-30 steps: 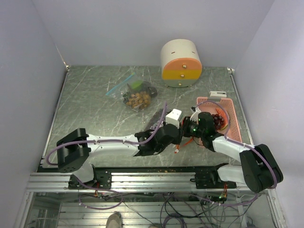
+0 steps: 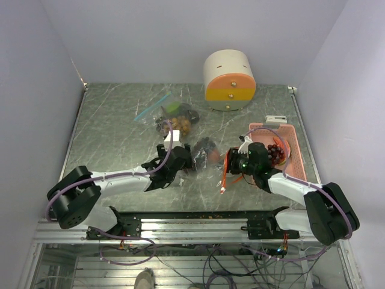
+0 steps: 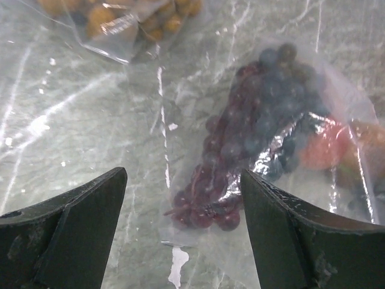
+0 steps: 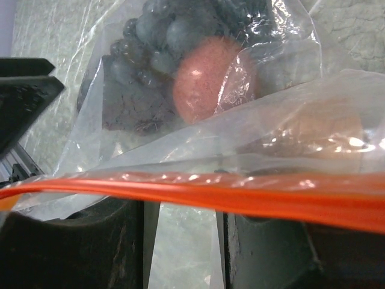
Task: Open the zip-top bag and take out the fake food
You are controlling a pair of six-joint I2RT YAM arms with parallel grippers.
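A clear zip bag (image 2: 206, 152) lies mid-table with dark grapes (image 3: 258, 120) and a reddish round food (image 4: 210, 78) inside. Its orange zip edge (image 4: 271, 192) runs across the right wrist view, over the fingertips of my right gripper. A gap shows between those fingers; whether plastic lies in it I cannot tell. My left gripper is open over the grape end of the bag, with nothing held. In the right wrist view a dark left-gripper finger (image 4: 27, 99) shows at the left edge.
A second bag (image 2: 174, 117) with brown and green food and a blue zip lies behind. At the right stands a pink basket (image 2: 293, 133) holding grapes (image 2: 275, 153). A drawer cabinet (image 2: 230, 78) stands at the back. The table's left side is clear.
My left gripper has moved left, away from the right gripper, to the bag's left end. The right arm and the orange zip edge have shifted only slightly.
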